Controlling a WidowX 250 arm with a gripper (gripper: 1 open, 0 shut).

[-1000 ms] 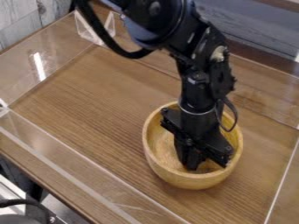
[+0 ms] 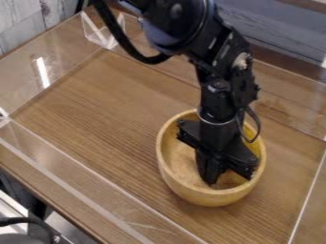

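Note:
A tan oval bowl [image 2: 185,179] sits on the wooden table at the lower right. The black gripper [image 2: 219,152] reaches down from the top into the bowl, its body and fingertips filling much of the opening. Whether its fingers are open or shut, and whether anything is between them, is hidden by the dark housing.
The wooden tabletop [image 2: 90,114] is mostly clear to the left of the bowl. Clear plastic edging runs along the left and front edges. A small clear object [image 2: 102,27] stands at the far upper left, and a raised rim runs along the back.
The gripper has shifted very slightly within the bowl; the bowl stays in about the same place.

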